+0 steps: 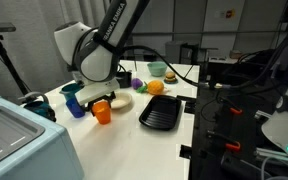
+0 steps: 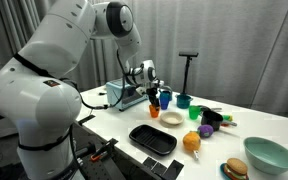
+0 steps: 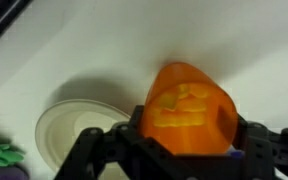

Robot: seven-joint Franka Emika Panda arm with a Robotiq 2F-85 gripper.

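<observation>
An orange cup (image 1: 103, 114) is between the fingers of my gripper (image 1: 101, 100), which is shut on it. In the wrist view the cup (image 3: 189, 118) fills the space between the black fingertips, and lighter orange patches show inside its rim. Exterior view 2 has the same cup (image 2: 154, 113) in front of a blue cup. Whether its base touches the table is hard to tell.
Close to the orange cup stand a blue cup (image 1: 75, 107) and a white plate (image 1: 122, 104). A black tray (image 2: 152, 139) lies nearer the robot's base, and a pale blue box (image 1: 24, 150) is to one side. A green bowl (image 2: 270, 155) stands farther off.
</observation>
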